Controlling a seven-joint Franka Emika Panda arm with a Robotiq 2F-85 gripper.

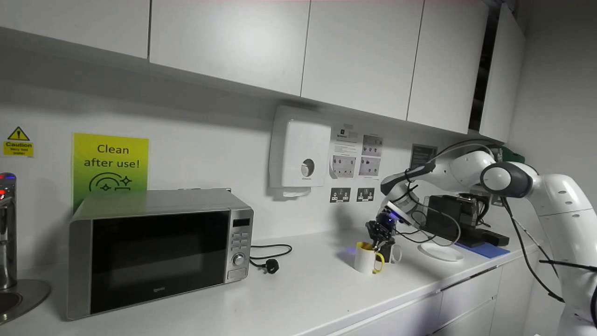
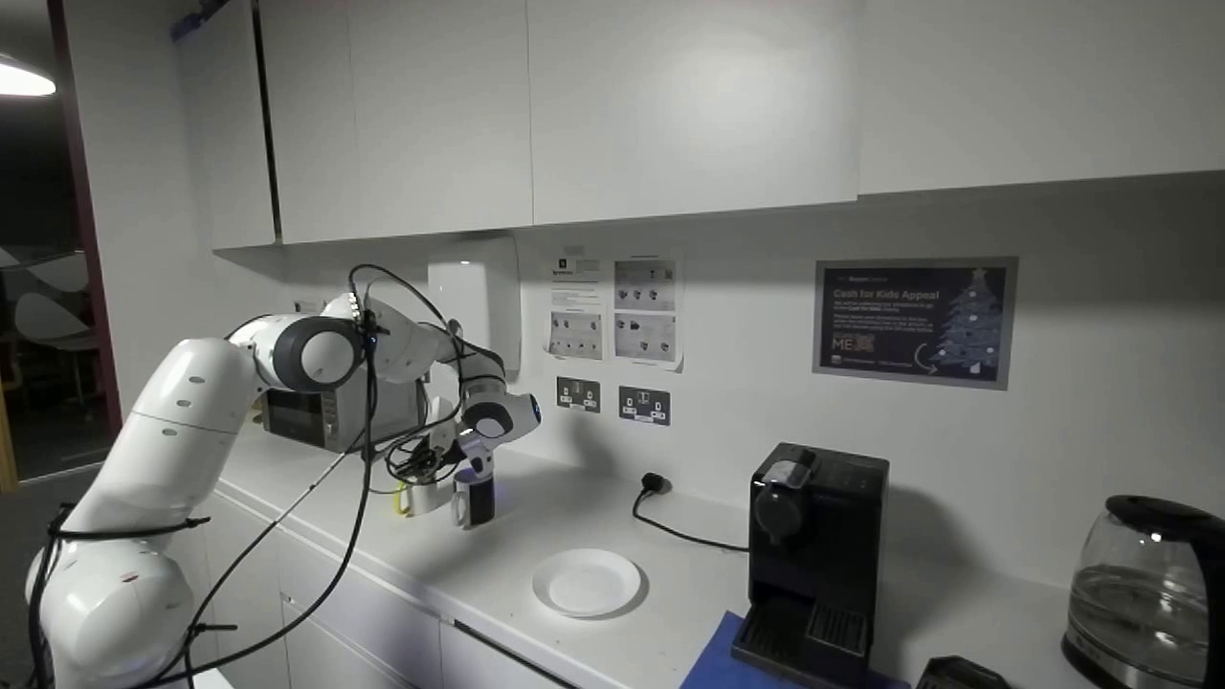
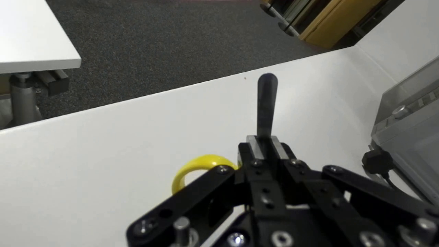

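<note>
A white mug with a yellow inside and yellow handle (image 1: 364, 261) stands upright on the counter. Just behind it is a dark mug with a white handle (image 2: 478, 499). My gripper is shut on a thin metal utensil (image 3: 267, 98), whose rounded, handle-like end sticks out past the fingertips. Its other end is hidden, so its kind cannot be told. From outside, the gripper (image 1: 377, 243) points down at the white mug's mouth; whether the utensil touches the mug is unclear. Only the yellow handle (image 3: 181, 177) of that mug shows clearly in the wrist view.
A white plate (image 2: 587, 582) lies on the counter, with a black coffee machine (image 2: 817, 551) on a blue mat beyond. The microwave (image 1: 162, 252) and a loose black plug (image 1: 272, 266) are on the other side of the mugs. Counter between microwave and mugs is clear.
</note>
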